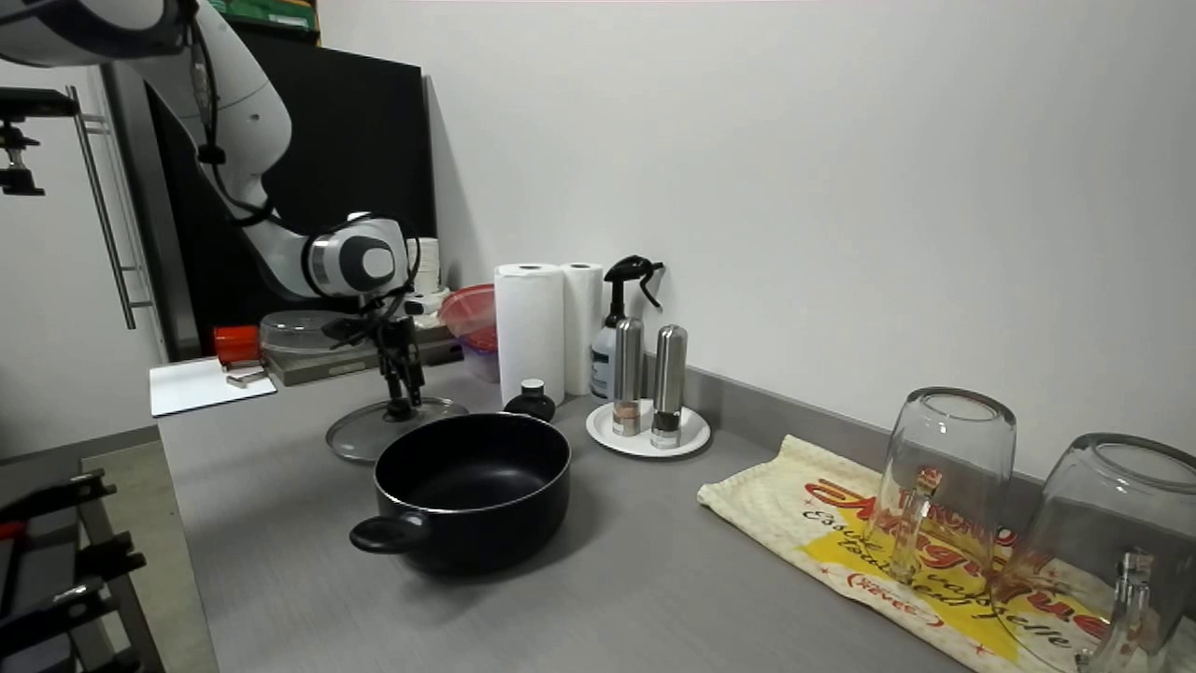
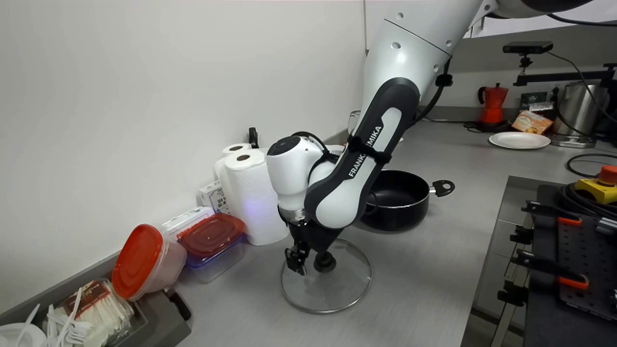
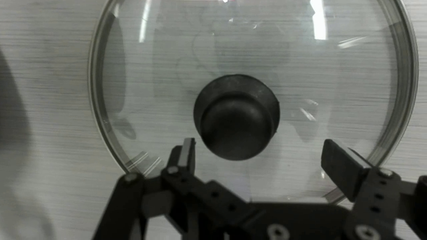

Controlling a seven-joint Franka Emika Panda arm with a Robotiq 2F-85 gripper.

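A round glass lid [image 2: 347, 283] with a metal rim lies flat on the grey counter. Its black knob [image 3: 237, 118] rises from the centre. My gripper is open over the lid, its two fingers wide apart and nothing between them. In the wrist view the knob sits ahead of the fingertips, nearer the left finger [image 3: 186, 154] than the right. From exterior view 1, the gripper appears low, close to the knob; whether it touches the lid cannot be told. The black pot [image 1: 473, 494] stands uncovered beside the lid, its handle pointing toward the counter's front.
Paper towel rolls [image 1: 529, 336], a small dark bottle [image 1: 532, 402] and lidded plastic containers [image 2: 212, 246] stand along the wall side. A white plate [image 1: 695, 439] carries two grinders. Glass mugs [image 1: 942, 482] rest on a cloth. The counter's front strip is clear.
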